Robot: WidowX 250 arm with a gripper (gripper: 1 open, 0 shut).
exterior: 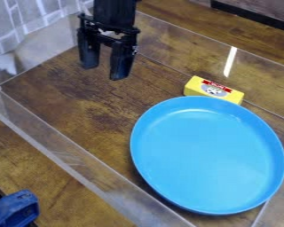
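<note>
My black gripper [106, 60] hangs at the upper left over the wooden floor of a clear-walled tray, open, its two fingers apart with nothing seen between them. A yellow box [213, 90] with a printed label lies at the right, just behind a large blue plate [208, 153]. The gripper is apart from both.
Clear plastic walls [61, 151] border the work area. A blue object [14, 209] lies outside at the bottom left, partly cut off by the frame. The wooden floor left of the plate is bare.
</note>
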